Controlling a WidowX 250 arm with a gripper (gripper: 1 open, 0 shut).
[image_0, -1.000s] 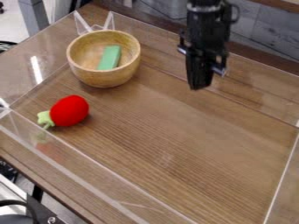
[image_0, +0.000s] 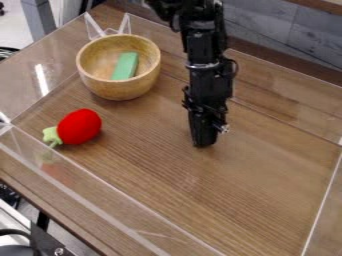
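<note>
The black robot arm reaches down from the top centre, and my gripper (image_0: 203, 134) is low over the middle of the wooden table, shut, with nothing visible between its fingers. A red tomato-like object (image_0: 80, 128) with a green end lies at the left. A wooden bowl (image_0: 136, 88) stands at the upper left with a green block (image_0: 126, 66) inside it.
The table (image_0: 214, 195) is clear to the right and in the front. A raised wooden edge (image_0: 287, 35) runs along the back right.
My gripper has come down from the back of the table toward the middle, lower and nearer the front. The bowl and red object have not moved.
</note>
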